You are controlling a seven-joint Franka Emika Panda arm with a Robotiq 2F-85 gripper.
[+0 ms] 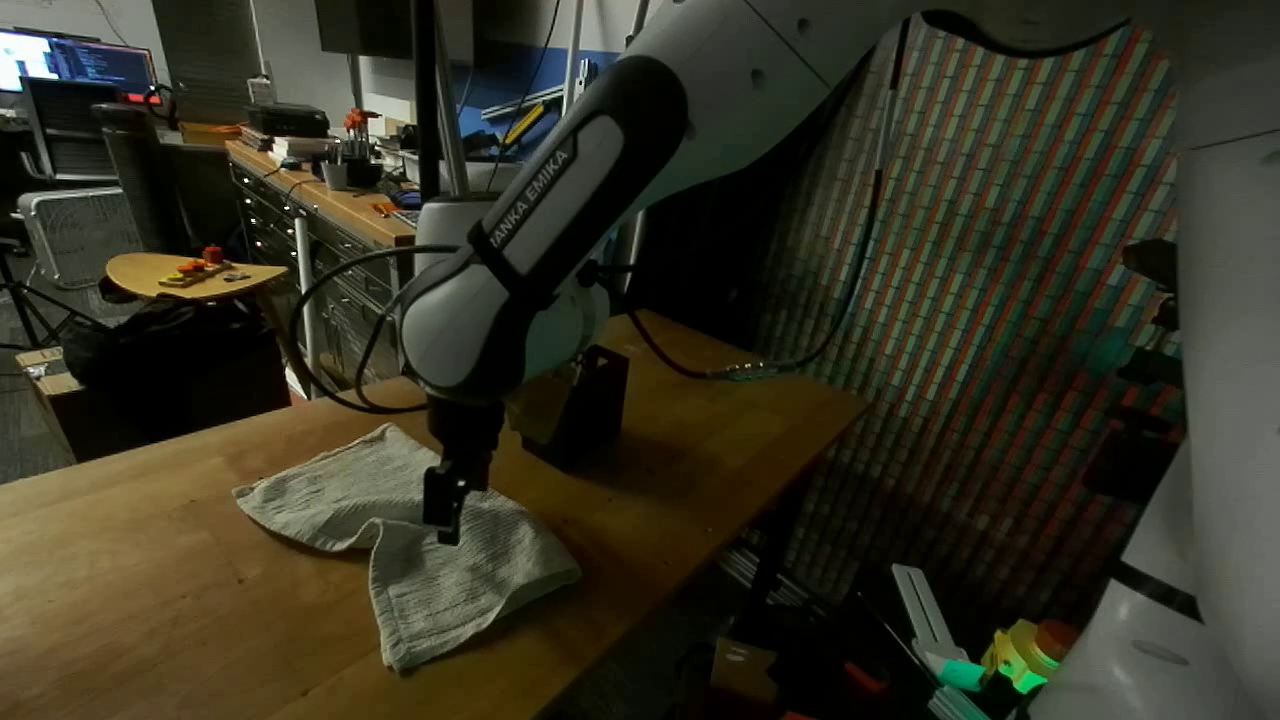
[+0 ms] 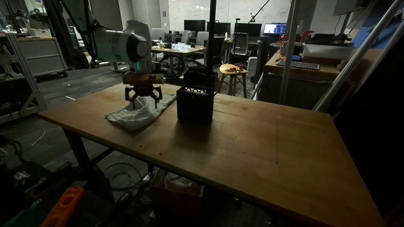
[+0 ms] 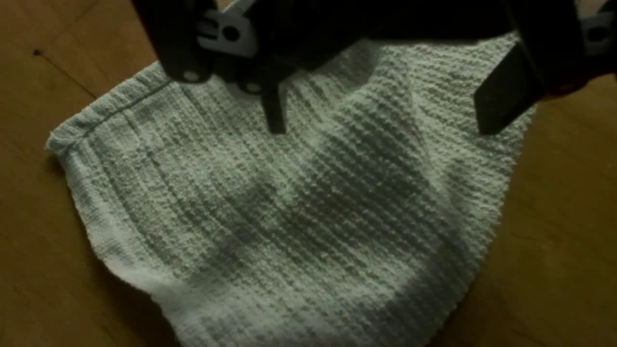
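A pale, ribbed cloth (image 1: 462, 582) lies crumpled on the wooden table, with a raised fold through its middle. Above it my gripper (image 2: 144, 106) points down, its fingers wide apart. In the wrist view the cloth (image 3: 277, 220) fills most of the picture, and the open gripper spans the ridge of the fold with a finger on either side. Nothing is held. Whether the fingertips touch the fabric I cannot tell.
A black box with round holes (image 2: 195, 105) stands on the table (image 2: 250, 151) close to the cloth. Beyond that box, a broad stretch of tabletop is bare. The table's edge runs near the cloth.
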